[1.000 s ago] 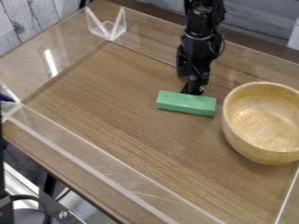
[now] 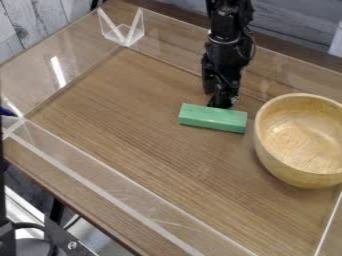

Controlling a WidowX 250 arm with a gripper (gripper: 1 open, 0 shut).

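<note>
The black robot arm reaches down from the top centre, its gripper (image 2: 219, 92) low over the wooden table, just behind a green block (image 2: 213, 117). The fingers are dark and small, so their opening and any contents cannot be made out. The block lies flat, crosswise, left of a large wooden bowl (image 2: 297, 140).
The bowl takes up the right side of the table. The left and front of the table are clear. Clear plastic pieces sit at the back-left corner, and some dark equipment (image 2: 27, 240) is at the bottom-left edge.
The arm and gripper have shifted very slightly. The green block and the bowl stay in place.
</note>
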